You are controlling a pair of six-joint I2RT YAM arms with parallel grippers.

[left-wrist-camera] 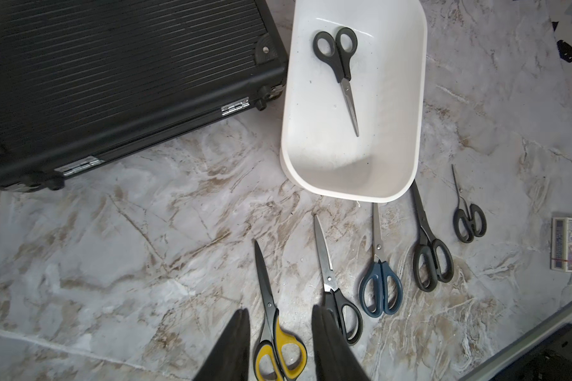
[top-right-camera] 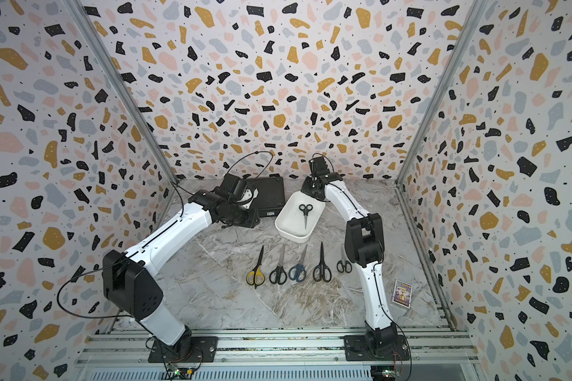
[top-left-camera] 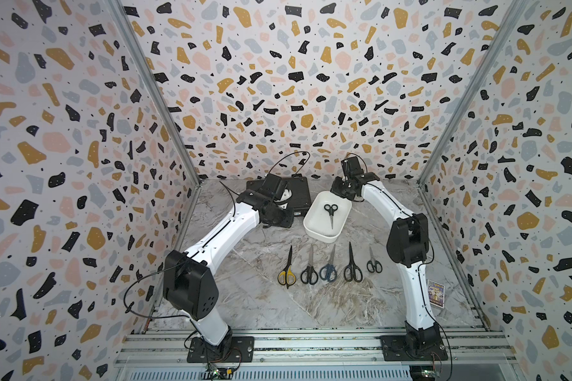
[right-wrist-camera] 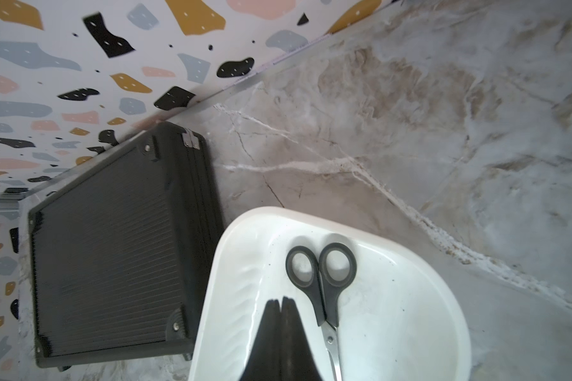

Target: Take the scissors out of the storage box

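Note:
A white storage box (top-left-camera: 317,225) stands near the middle of the table, holding black-handled scissors (left-wrist-camera: 345,66) that lie flat on its bottom. My right gripper is shut with nothing seen between its fingers, above the box at its back right; in the right wrist view the scissor handles (right-wrist-camera: 321,276) are just beside its fingertips. My left gripper is open and empty, raised to the left of the box by the black case, looking down over the table.
The black case (left-wrist-camera: 127,76) lies left of the box. Several scissors (top-right-camera: 258,273) lie in a row on the table in front of the box. A small card pack (top-right-camera: 402,293) is at the front right. The table's front left is fairly clear.

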